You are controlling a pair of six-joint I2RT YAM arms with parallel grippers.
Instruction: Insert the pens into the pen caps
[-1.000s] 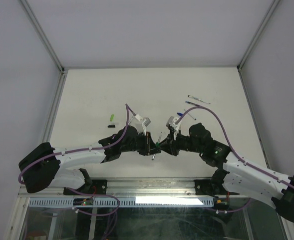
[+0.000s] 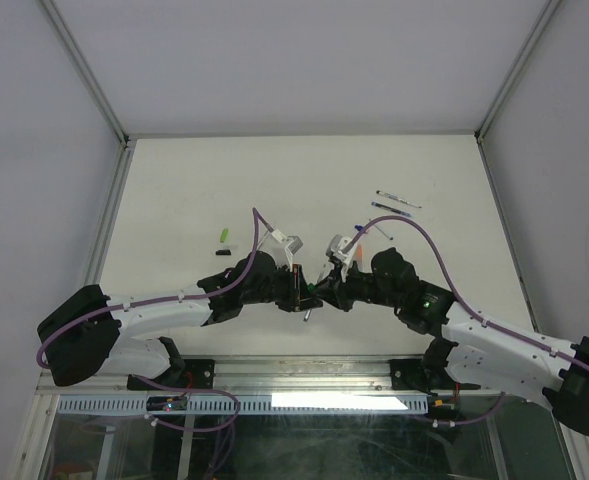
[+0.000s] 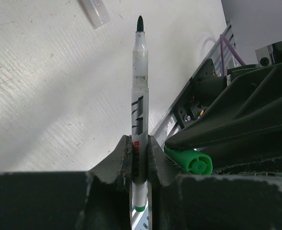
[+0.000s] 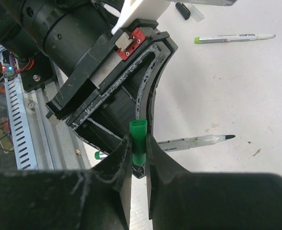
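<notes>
My left gripper (image 2: 296,292) is shut on a white marker (image 3: 140,110), held with its dark tip upward and green at the lower end. Right beside it my right gripper (image 2: 332,290) has its fingers round a green cap, whose end also shows beside the marker in the left wrist view. The two grippers nearly meet low in the middle of the table in the top view; their exact contact is hidden. Loose pens (image 2: 398,198) lie at the back right, and a small green cap (image 2: 224,235) and black cap (image 2: 223,252) at the left.
A light-green pen (image 4: 231,39) and a clear piece (image 4: 195,13) lie near the grippers. The back and left of the white table (image 2: 184,180) are largely free. The table's front metal edge (image 2: 274,370) runs just below the arms.
My right arm has shifted slightly to the left in the top view. The left arm looks unchanged.
</notes>
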